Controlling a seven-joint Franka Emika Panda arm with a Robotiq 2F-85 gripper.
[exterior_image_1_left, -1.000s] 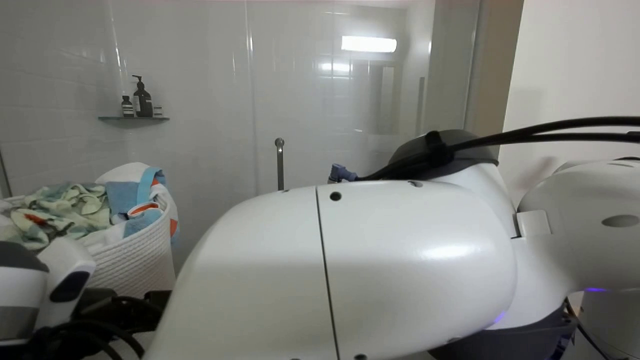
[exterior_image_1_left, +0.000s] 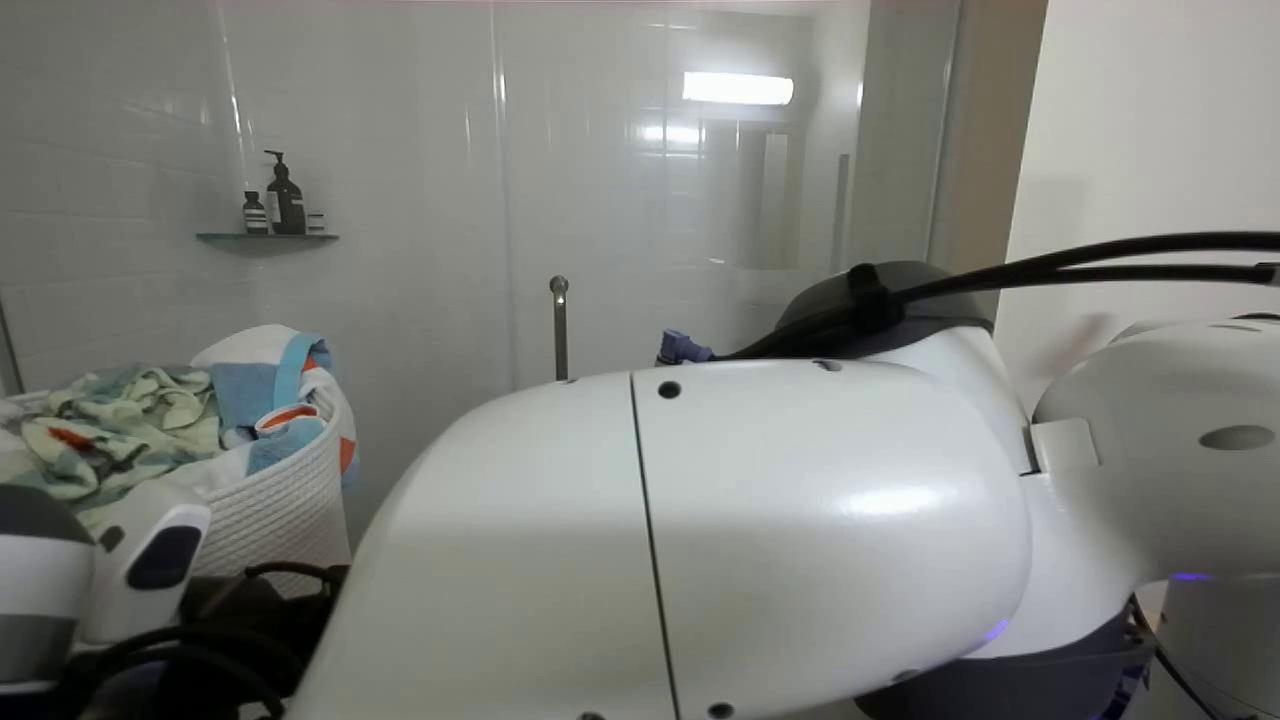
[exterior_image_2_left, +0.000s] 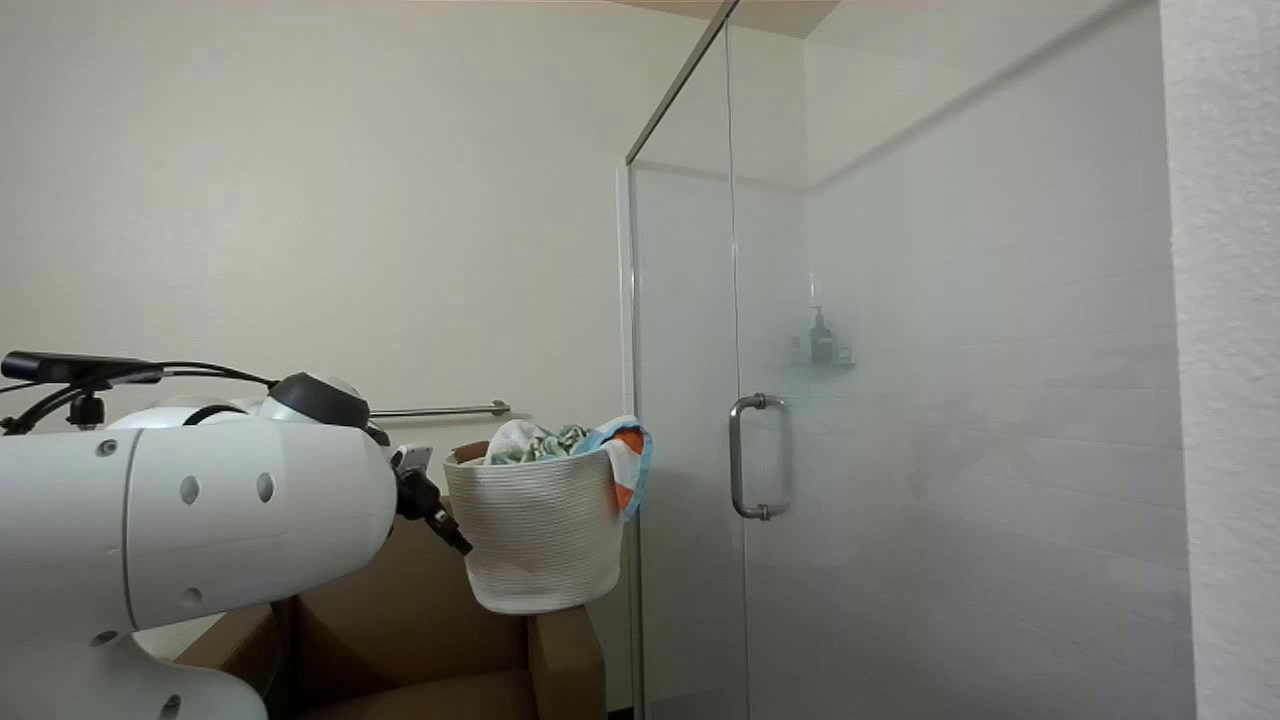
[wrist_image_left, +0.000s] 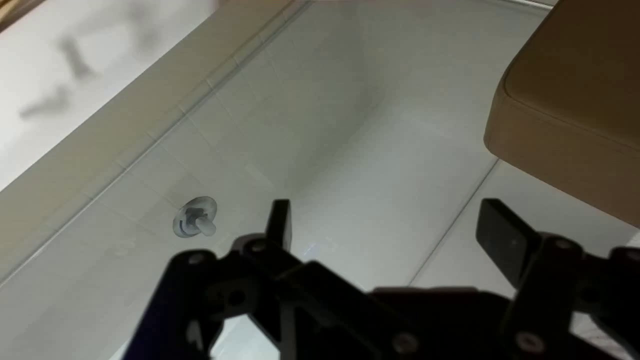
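Note:
Two black fingers stand wide apart in the wrist view, so my gripper is open, and only glass and the shower wall behind it show between them. From the side, in exterior view 2, the black gripper (exterior_image_2_left: 453, 528) points down and to the right in front of the woven white basket (exterior_image_2_left: 534, 540). Whether it touches the basket cannot be told. Green, white, blue and orange towels (exterior_image_1_left: 132, 420) fill the basket, one hanging over its rim. The glass shower door has a metal handle (exterior_image_2_left: 737, 458), to the right of the basket and apart from my gripper.
Under the basket is a brown armchair (exterior_image_2_left: 414, 636), whose corner also enters the wrist view at right. Bottles (exterior_image_1_left: 286, 202) stand on a corner shelf behind the glass. A towel bar (exterior_image_2_left: 438, 412) runs along the wall. The large white arm (exterior_image_1_left: 720, 528) blocks much of exterior view 1.
In exterior view 1 the white wrist part at lower left has turned and shifted slightly right, and the black gripper parts beside it have moved. Basket and towels look unchanged.

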